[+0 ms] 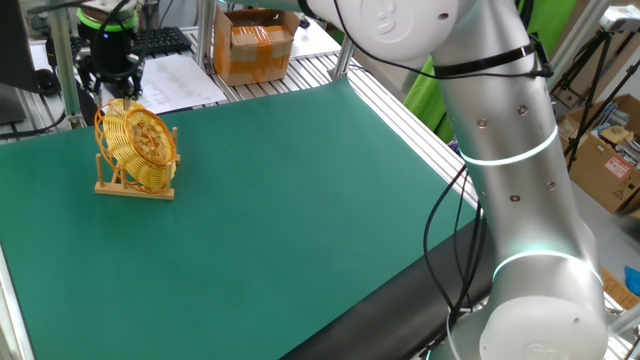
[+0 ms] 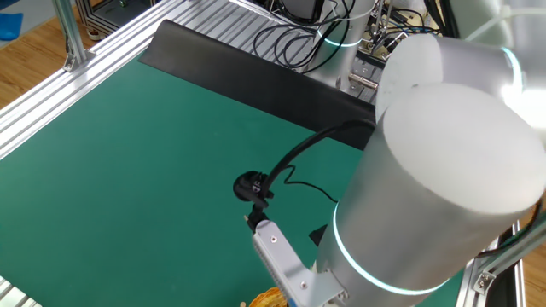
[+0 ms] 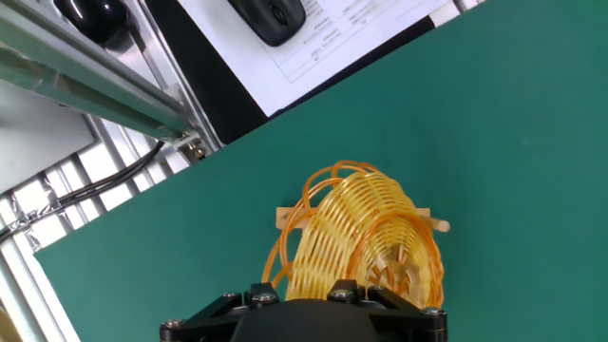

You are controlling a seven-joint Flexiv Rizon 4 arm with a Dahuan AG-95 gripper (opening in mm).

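A round yellow wicker basket (image 1: pixel 140 145) with an orange cane rim leans in a small wooden stand (image 1: pixel 135 190) on the green table, at the left in exterior view 1. My gripper (image 1: pixel 118 95) is just above the basket's upper rim there, pointing down. Whether its fingertips touch the rim, or stand open or shut, is not clear. In the wrist view the basket (image 3: pixel 366 237) tilts in front of the gripper, whose dark parts cover its lower edge. Only a sliver of the basket (image 2: pixel 270 298) shows at the bottom of exterior view 2.
Papers (image 1: pixel 175 82) and a mouse (image 3: pixel 269 17) lie beyond the table's far edge, near a cardboard box (image 1: pixel 253 47). A metal post (image 3: pixel 95 81) rises near the left corner. The table's middle and right are bare. A black roll (image 2: pixel 256 85) runs along the robot's side.
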